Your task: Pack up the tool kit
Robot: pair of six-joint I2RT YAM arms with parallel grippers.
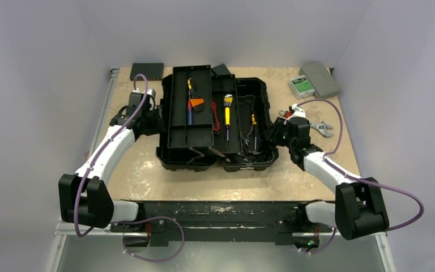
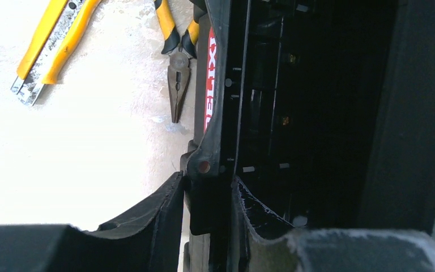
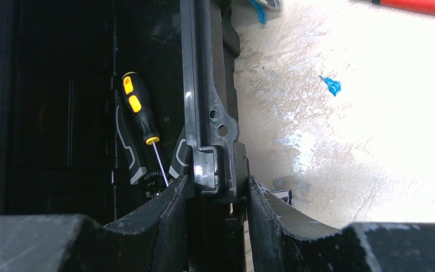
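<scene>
The black toolbox [image 1: 175, 165] stands unfolded in mid-table. In its tiered trays lie a red cutter [image 1: 216, 117], a yellow-handled screwdriver [image 1: 227, 116], a blue-and-red screwdriver [image 1: 190, 115] and an orange hex key holder [image 1: 197, 103]. My left gripper is part open, its fingers astride the box's left wall [image 2: 208, 195]. On the opposite side my right gripper is shut on the right wall [image 3: 208, 141]. A black-yellow screwdriver [image 3: 140, 102] lies inside the right half.
Pliers [image 2: 178, 79] and a yellow-handled cutter [image 2: 56, 42] lie left of the box. An adjustable wrench [image 1: 322, 129] lies at right, with a green-labelled case [image 1: 301, 86] and grey case [image 1: 320, 79] behind. The table front [image 1: 215, 187] is clear.
</scene>
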